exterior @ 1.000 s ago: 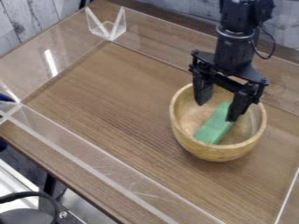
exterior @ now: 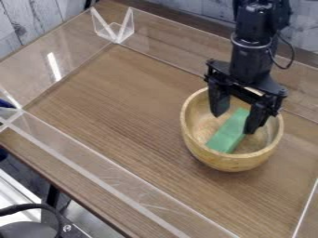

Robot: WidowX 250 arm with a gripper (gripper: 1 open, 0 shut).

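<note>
The black robot arm comes down from the top right. Its gripper is open over a round light wooden bowl, with one finger at the bowl's left and the other at its right. A green oblong object lies in the bowl between and below the fingers.
The wooden table is largely clear to the left. A clear plastic piece is at the back left. A black cable and part of dark equipment are at the lower left.
The gripper has shifted slightly, its fingers still just as wide apart. The bowl and green object are nearly unchanged.
</note>
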